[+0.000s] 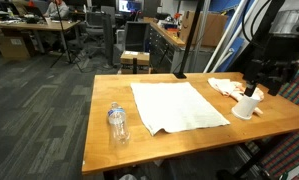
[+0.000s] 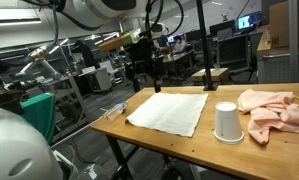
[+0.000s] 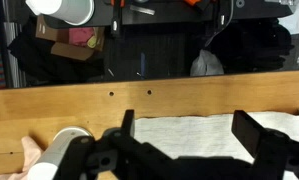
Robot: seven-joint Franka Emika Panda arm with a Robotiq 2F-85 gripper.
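Observation:
On the wooden table (image 1: 99,100) a white towel (image 1: 176,107) lies spread flat. To its right in exterior view 1 stands an upright white container (image 2: 227,124) with a wider foot. A pink cloth (image 2: 272,113) is bunched up beside this container. The clear plastic bottle (image 1: 118,122) is at the left side of the towel, close to the table's front edge. My gripper hangs in the air, open and empty, above the towel's edge. In the wrist view the container (image 3: 64,157) is to the left of the fingers.
The table's edge (image 3: 179,82) crosses the wrist view, with floor clutter beyond it, including a cardboard box (image 3: 71,42). Bare wood shows between towel and container. Desks and a chair (image 1: 136,37) stand farther back.

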